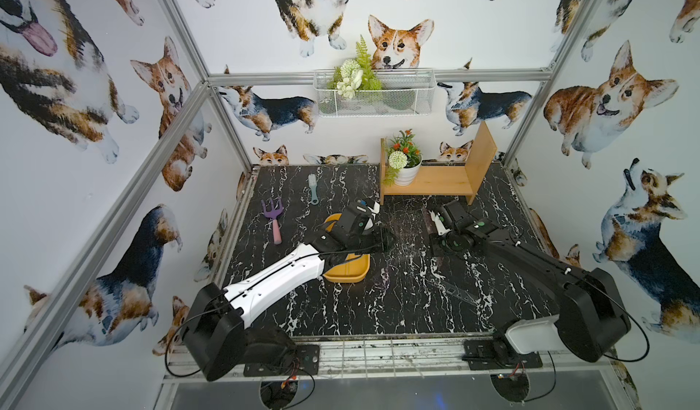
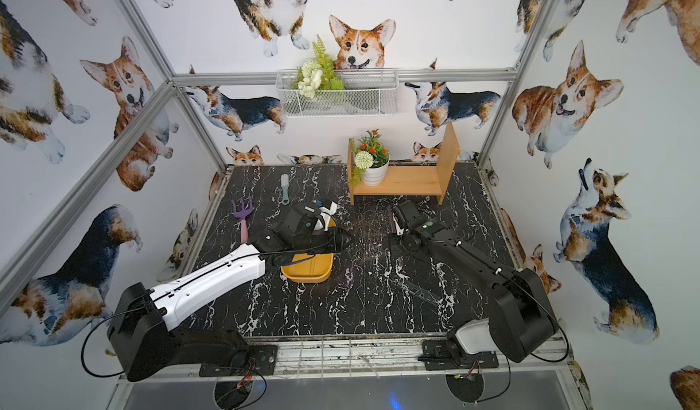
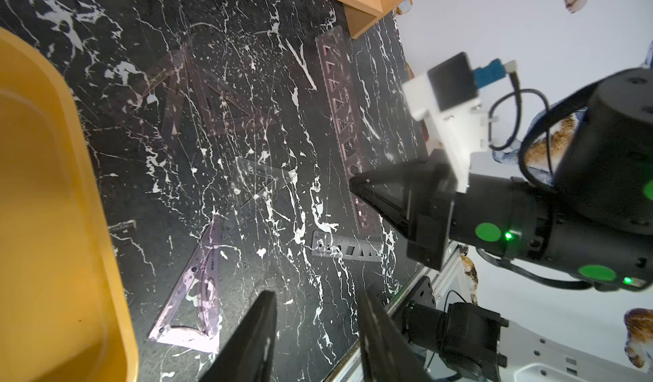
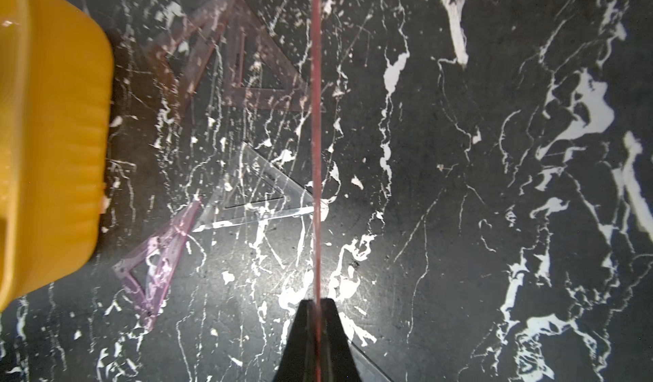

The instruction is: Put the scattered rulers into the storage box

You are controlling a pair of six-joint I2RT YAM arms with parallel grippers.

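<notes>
My right gripper is shut on a long pink ruler [image 4: 316, 144], seen edge-on and held above the table. In the left wrist view that pink ruler [image 3: 338, 96] spans past the right gripper. My left gripper stands open and empty near the yellow storage box [image 3: 74, 144]. On the table lie a purple triangle [image 3: 211, 287], a clear triangle [image 4: 255, 205], two pinkish triangles at the back, one of them a set square [image 4: 234, 95], and a short clear ruler [image 3: 333, 244]. Arms hide part of the box from above.
A wooden shelf [image 1: 437, 180] with a potted plant [image 1: 407, 163] stands at the back. A purple fork [image 1: 273, 209] and a small blue-handled tool [image 1: 313, 189] lie at the left. The right side of the table is clear.
</notes>
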